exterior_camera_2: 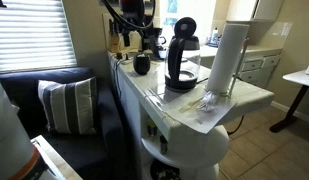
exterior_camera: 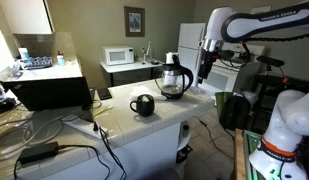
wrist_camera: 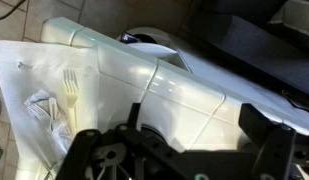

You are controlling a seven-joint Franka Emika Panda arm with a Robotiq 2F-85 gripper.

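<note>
My gripper (exterior_camera: 204, 74) hangs in the air above the right end of the white counter, beside the glass kettle (exterior_camera: 174, 80) with its black handle. In the wrist view, the gripper is open, its dark fingers wide apart, with nothing held between them. A dark round mug (exterior_camera_2: 141, 64) stands on the counter, apart from the kettle. White tiles lie below the fingers, along with a pale fork (wrist_camera: 71, 92) and a crumpled napkin (wrist_camera: 40, 104) on a translucent sheet. A dark curved rim shows partly behind the gripper there; I cannot tell what it is.
A paper towel roll (exterior_camera_2: 228, 58) stands near the kettle at the counter's corner. A large black box (exterior_camera: 53, 92) and loose cables occupy the counter's other end. A microwave (exterior_camera: 118, 56) is farther back. Bare tile (exterior_camera: 126, 122) shows around the mug.
</note>
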